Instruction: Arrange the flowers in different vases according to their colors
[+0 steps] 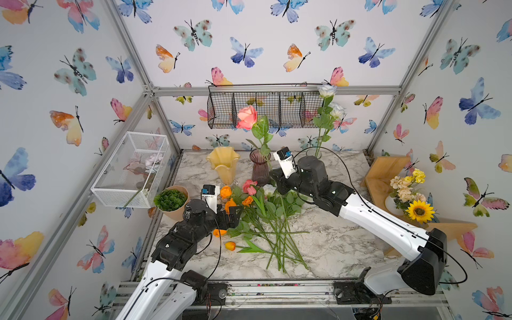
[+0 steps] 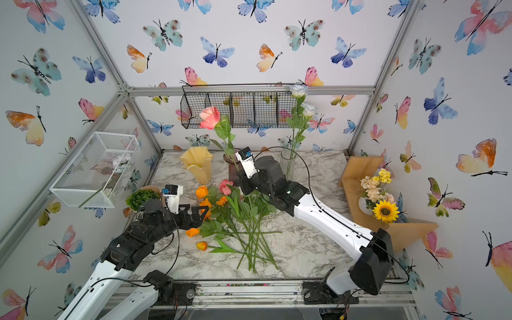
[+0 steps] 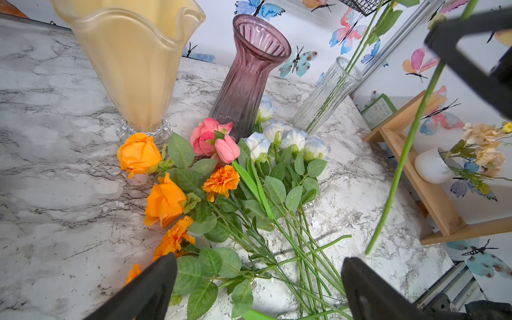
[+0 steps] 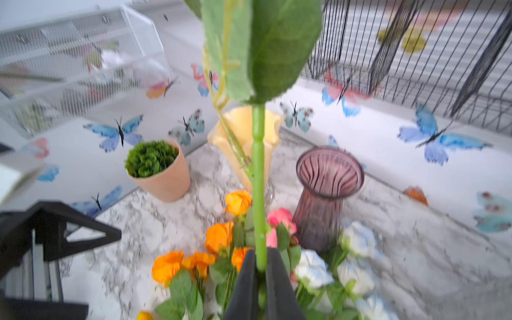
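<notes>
My right gripper is shut on the green stem of a pink rose (image 1: 247, 117), which it holds upright above the pile. The stem (image 3: 408, 141) hangs free in the left wrist view, its lower end over the table. The purple vase (image 3: 248, 69) stands empty behind the pile, beside the yellow vase (image 3: 138, 64). Two white flowers (image 1: 327, 90) rise from the clear vase (image 3: 330, 93). Orange flowers (image 3: 164, 200), pink flowers (image 3: 210, 139) and white-blue flowers (image 3: 293, 139) lie heaped on the table. My left gripper stays open over the orange flowers' side, nothing between its fingers.
A potted green plant (image 1: 170, 200) sits at the left beneath a white mesh basket (image 1: 130, 170). A wooden shelf (image 1: 384, 178) with a flower pot stands at the right. The black wire basket (image 1: 266, 110) hangs on the back wall. Front right marble is bare.
</notes>
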